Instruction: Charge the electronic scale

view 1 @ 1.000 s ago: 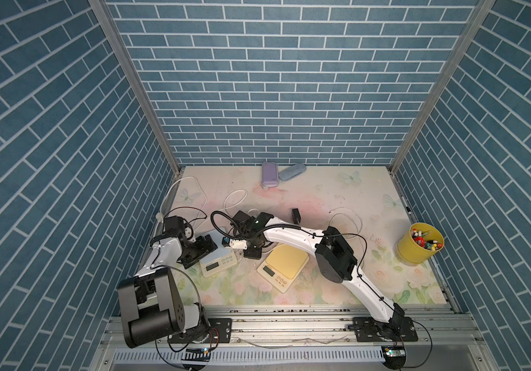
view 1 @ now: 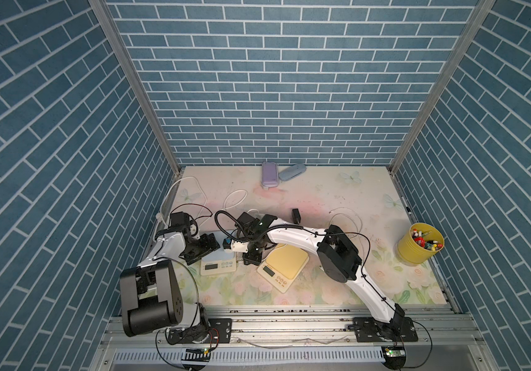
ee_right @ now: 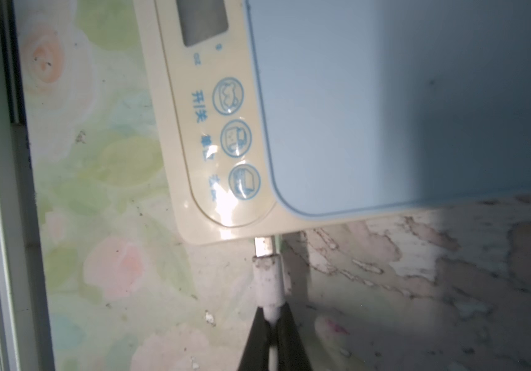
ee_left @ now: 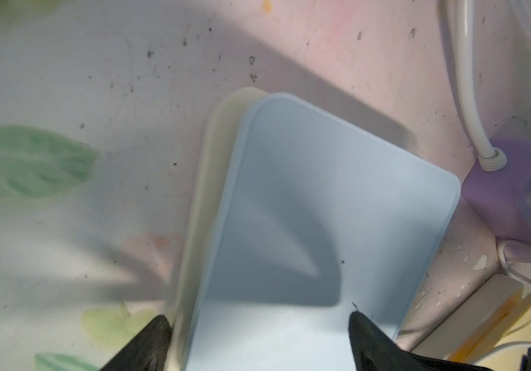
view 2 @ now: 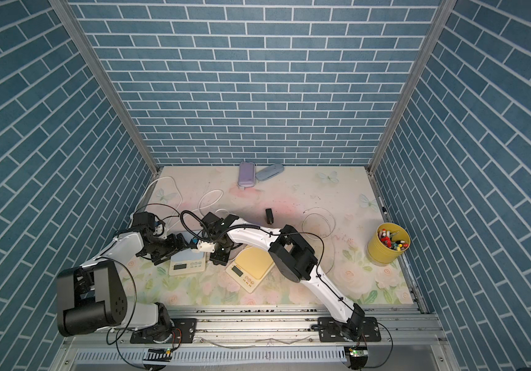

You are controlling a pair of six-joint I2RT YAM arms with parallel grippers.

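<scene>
A blue-topped electronic scale (ee_left: 327,204) lies flat on the table, its button panel (view 1: 218,266) toward the front edge. Over its plate, my left gripper is part open; one finger is beside the scale's left edge, the other overlaps the plate. At the opposite side my right gripper is shut on a white charging cable, just behind its plug (ee_right: 269,278). The plug's metal tip meets the scale's edge near the buttons, with some metal still showing. How deep the tip sits is hidden.
A yellow scale (view 1: 287,262) lies right of the blue one, close to the right arm. The purple charger block (ee_left: 506,182) with white cables is beside the blue scale. A yellow bucket (view 1: 411,250) stands far right; two pouches (view 1: 269,175) lie at the back.
The blue scale has turned from a slant to nearly square with the table's front edge. My left gripper has shifted slightly with it, and the right arm has moved a little to the right.
</scene>
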